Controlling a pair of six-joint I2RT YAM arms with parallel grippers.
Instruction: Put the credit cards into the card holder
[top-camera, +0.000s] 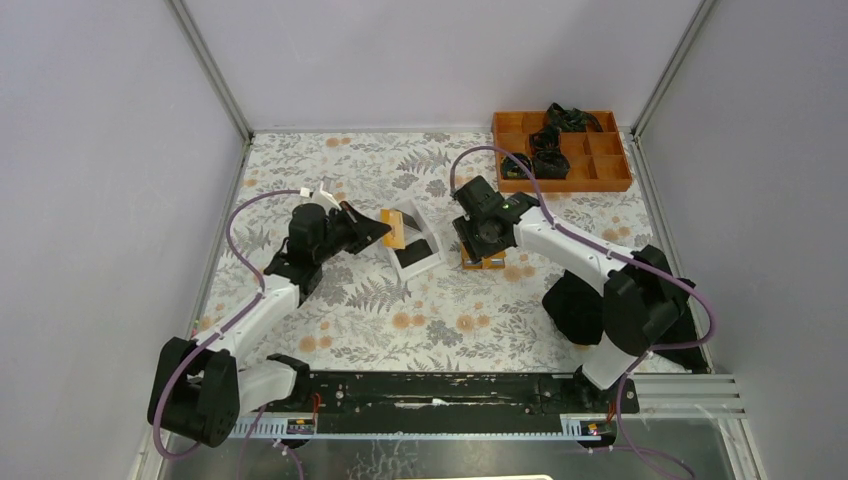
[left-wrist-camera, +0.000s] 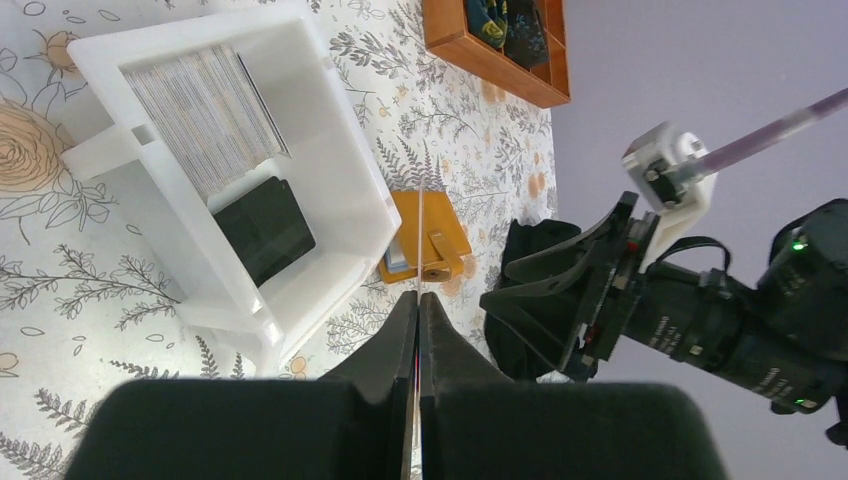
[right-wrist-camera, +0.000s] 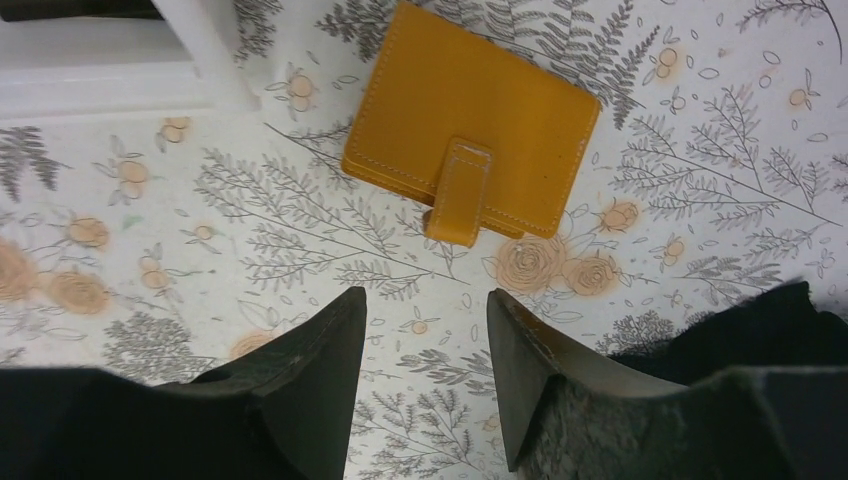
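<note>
My left gripper (top-camera: 383, 228) is shut on a thin orange card (top-camera: 393, 228), held edge-on in the left wrist view, above the white tray (top-camera: 419, 264). In that view the tray holds a stack of light cards (left-wrist-camera: 200, 110) and a dark stack (left-wrist-camera: 262, 228). The orange leather card holder (right-wrist-camera: 480, 110), with its strap across the front, lies flat right of the tray. My right gripper stands open above it, nothing between its fingers.
An orange compartment organiser (top-camera: 605, 160) with dark items stands at the back right. A black cloth (top-camera: 575, 310) lies at the right. The table's front middle is clear.
</note>
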